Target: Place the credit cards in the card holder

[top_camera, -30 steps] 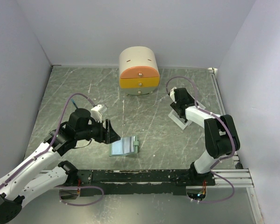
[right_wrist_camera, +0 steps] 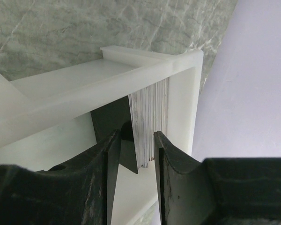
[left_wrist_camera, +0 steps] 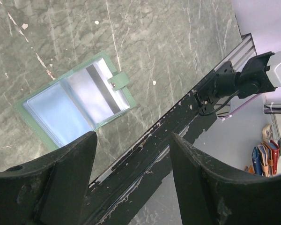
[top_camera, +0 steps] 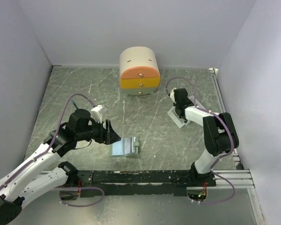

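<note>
A white tray [right_wrist_camera: 75, 101] at the right of the table holds a row of pale cards [right_wrist_camera: 145, 122] on edge, beside a black card or panel [right_wrist_camera: 110, 117]. My right gripper is over them, fingers part open; whether anything is between them is unclear. An open pale-green card holder [left_wrist_camera: 75, 103], with blue and white panels, lies flat near the front edge in the left wrist view. My left gripper stands open above and beside it, nothing between its fingers.
A small rounded drawer cabinet [top_camera: 139, 70] with orange and yellow drawers stands at the back middle. The middle of the table [top_camera: 145, 115] is clear. Walls border the back and sides.
The right arm has shifted only slightly at the tray over the last second. The left arm has not moved.
</note>
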